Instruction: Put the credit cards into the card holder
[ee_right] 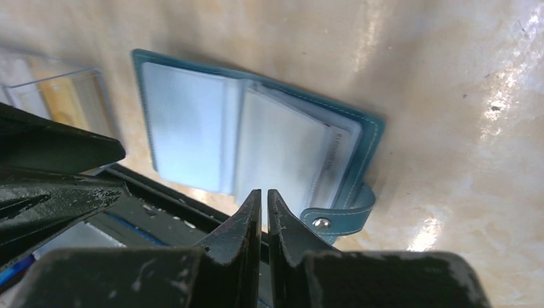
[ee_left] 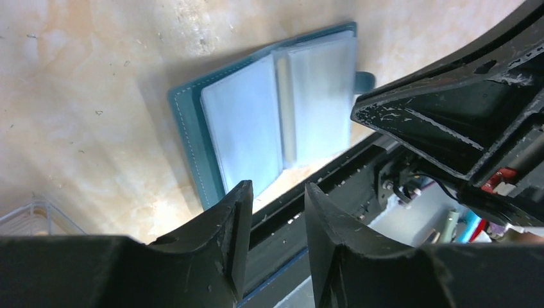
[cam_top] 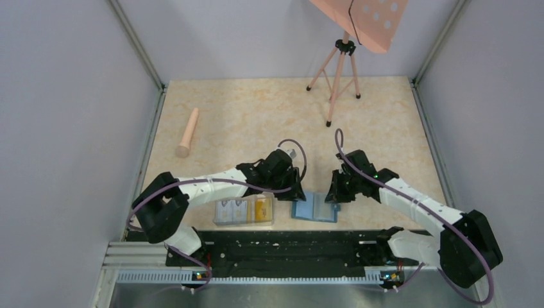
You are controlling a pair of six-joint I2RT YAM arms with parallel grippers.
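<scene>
The teal card holder (cam_top: 314,206) lies open on the table between my grippers. In the right wrist view, its clear left sleeve (ee_right: 183,122) and right sleeve (ee_right: 279,147) lie flat, and a strip with small print (ee_right: 335,153) shows at the right sleeve's edge. My left gripper is open above the holder's left side, nothing between its fingers. Over the right half, my right gripper has a narrow gap between its fingertips and holds nothing. Pale cards (cam_top: 231,210) and a gold card (cam_top: 263,209) are in the clear tray (cam_top: 221,222) at left.
A snap strap (ee_right: 340,220) sticks out from the holder's right edge. At the far left lies a peach-coloured cylinder (cam_top: 187,133), and a tripod (cam_top: 337,80) stands at the back. The table's middle behind the arms is clear; its front edge is close to the holder.
</scene>
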